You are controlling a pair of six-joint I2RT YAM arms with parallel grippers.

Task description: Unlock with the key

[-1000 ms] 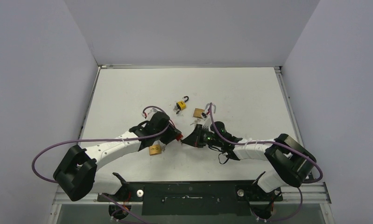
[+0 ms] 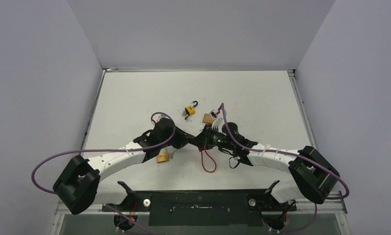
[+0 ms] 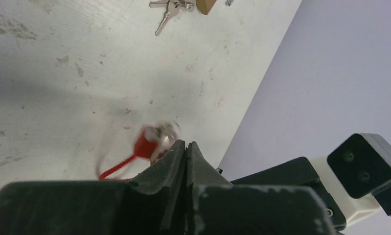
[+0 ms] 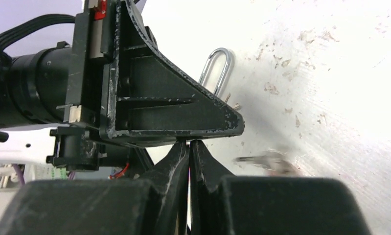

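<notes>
My left gripper and my right gripper meet tip to tip over the middle of the table. In the left wrist view, the left gripper's fingers are pressed together, nothing between them. Just past their tips, a blurred red padlock with a red loop shows over the white surface; in the top view the loop hangs toward the front. My right gripper is shut as well, with nothing visible between its tips. A blurred silvery key-like piece shows beyond it, apart from the fingers.
A yellow padlock and a brass padlock lie toward the back. Loose keys are beside the brass one. Another brass padlock sits under the left arm. The table's back right is clear.
The red padlock was at the left gripper's tip; now it is out of that grip, farther right, its loop toward the front. The right gripper has moved in against the left one.
</notes>
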